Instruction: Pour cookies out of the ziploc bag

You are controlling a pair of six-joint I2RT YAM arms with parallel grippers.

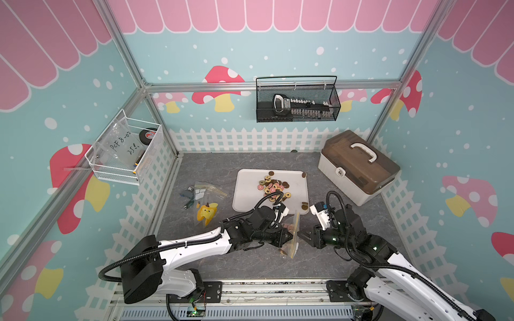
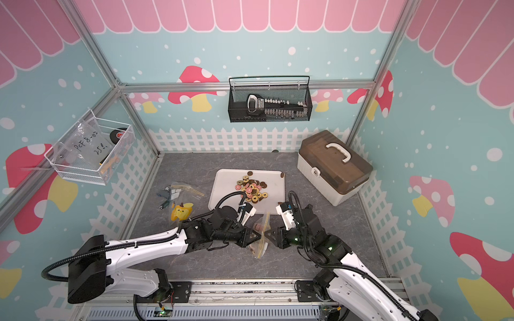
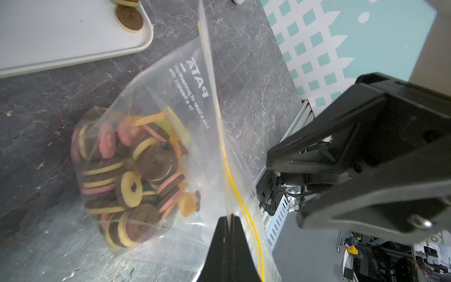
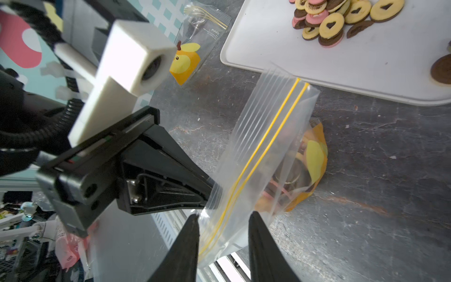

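A clear ziploc bag [image 3: 155,174] with a yellow zip line hangs above the table, full of brown, pink and cream cookies [image 3: 152,162]. My left gripper is shut on the film near the bag's mouth; the right wrist view shows its fingers [image 4: 188,176] meeting the bag's side. Opposite, my right gripper stands part open, its fingers [image 4: 259,239] apart. The zip edge's lower end shows between and beyond them, and they do not close on it. The white tray [image 1: 246,184] behind holds a loose pile of cookies [image 1: 273,188].
Another ziploc bag [image 1: 206,211] with a yellow print lies flat at left, near a dark tool [image 1: 188,199]. A brown-lidded box [image 1: 358,165] stands at the back right. Bare table [image 1: 230,264] lies in front of the bag.
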